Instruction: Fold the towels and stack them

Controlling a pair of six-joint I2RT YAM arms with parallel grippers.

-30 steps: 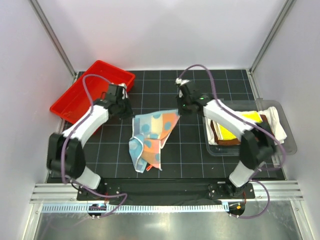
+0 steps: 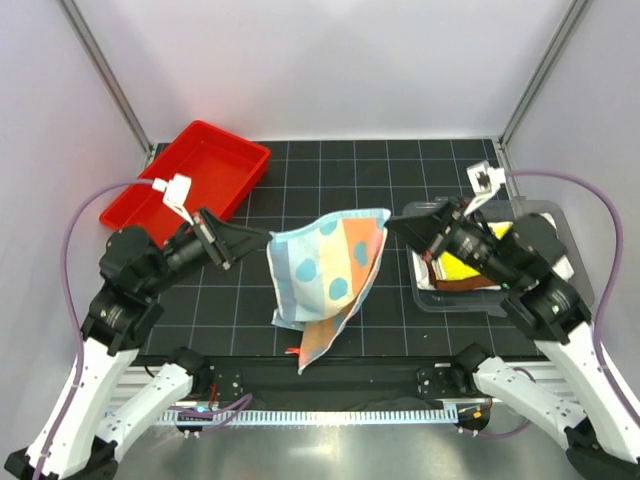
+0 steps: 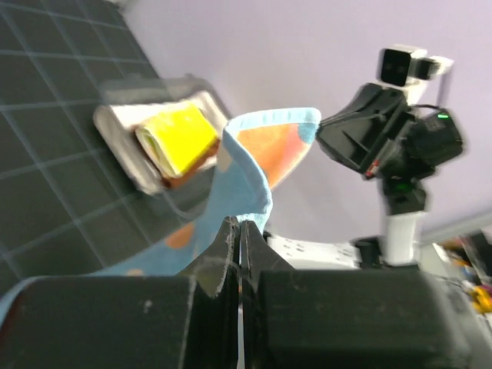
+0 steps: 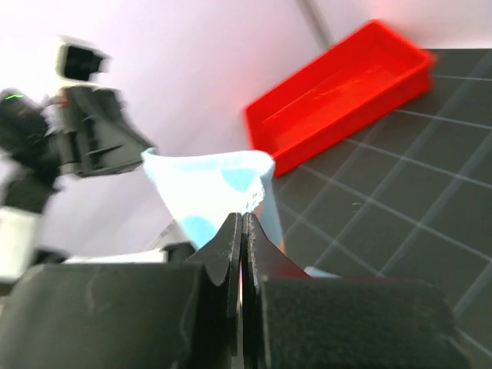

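A polka-dot towel [image 2: 320, 270] in blue, orange and cream hangs spread between my two grippers, its lower end dangling toward the front edge. My left gripper [image 2: 262, 240] is shut on one upper corner, with cloth at its tips in the left wrist view. Across from it my right gripper [image 2: 394, 224] is shut on the other upper corner, cloth at its fingertips in the right wrist view. In the grey bin [image 2: 432, 300] at right lie folded towels, a yellow one [image 3: 178, 137] among white and brown cloth, partly hidden by the right arm.
An empty red tray [image 2: 180, 160] sits at the back left. The dark tiled mat [image 2: 330, 170] is bare behind the towel. Pale walls enclose the sides and back.
Both grippers have risen and moved apart, lifting and stretching the towel off the mat.
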